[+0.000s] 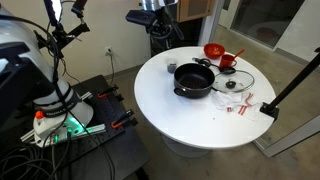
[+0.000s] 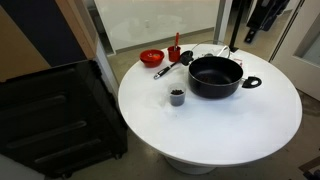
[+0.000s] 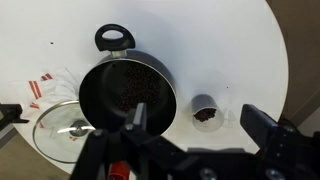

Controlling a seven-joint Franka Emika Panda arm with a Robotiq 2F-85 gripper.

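Note:
My gripper hangs high above the table with its fingers wide apart and nothing between them. Below it in the wrist view, a small clear cup stands upright with some dark beans or grains inside. A black two-handled pot sits beside the cup, uncovered, with more dark grains on its bottom. In exterior view 2 the cup is on the white table, near the pot. The glass lid lies off the pot, near striped paper or cloth.
A red bowl, a red mug and a black ladle are behind the pot on the round white table. The table's near part is clear. A dark stand bar rises at the right.

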